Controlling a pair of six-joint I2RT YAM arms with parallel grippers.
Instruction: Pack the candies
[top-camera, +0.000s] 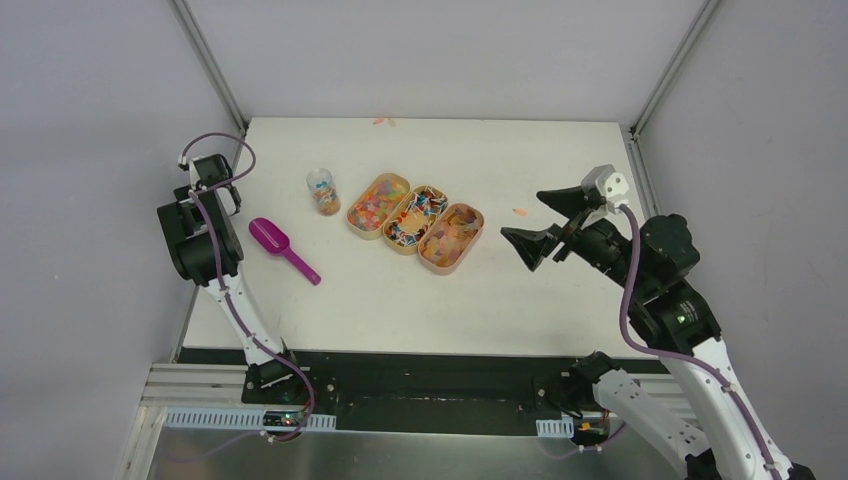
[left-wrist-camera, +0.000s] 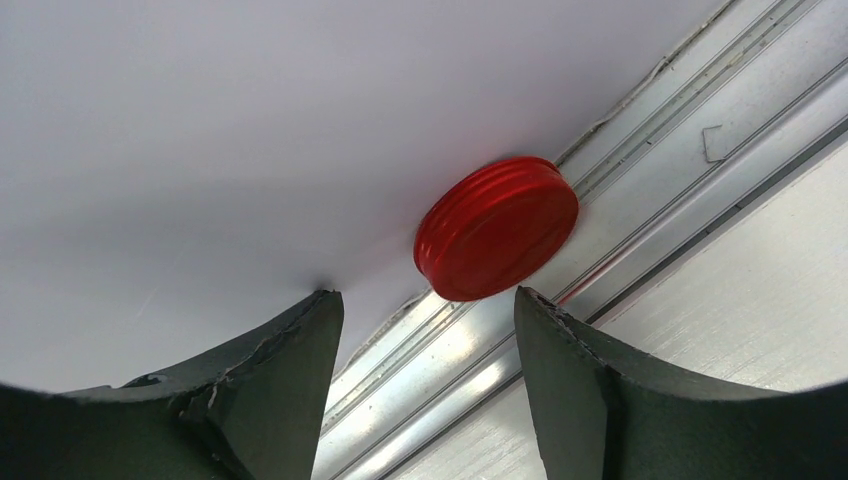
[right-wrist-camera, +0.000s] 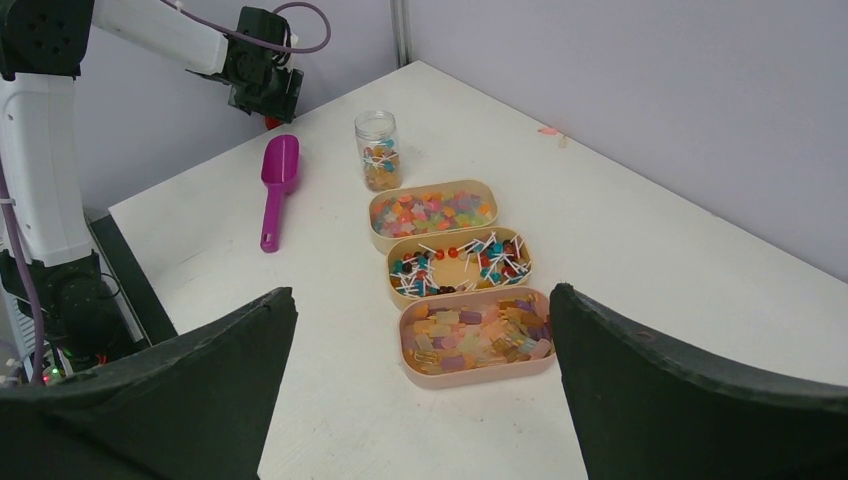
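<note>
In the left wrist view a red lid (left-wrist-camera: 500, 230) rests tilted against the side wall and the metal rail. My left gripper is open, its fingers to either side below the lid and nothing between them. A clear jar (top-camera: 323, 191), lidless and partly filled with candies, stands upright on the table. Three trays sit in a row: gummies (top-camera: 378, 202), stick candies (top-camera: 415, 216) and paler jelly candies (top-camera: 451, 238). The purple scoop (top-camera: 284, 249) lies left of them. At the right, my right gripper (top-camera: 527, 215) hangs open and empty.
The left wall and metal rail (left-wrist-camera: 690, 160) are close around the lid. Small orange bits lie at the table's back edge (top-camera: 383, 121) and right of the trays. The front and back right of the table (top-camera: 540, 310) are clear.
</note>
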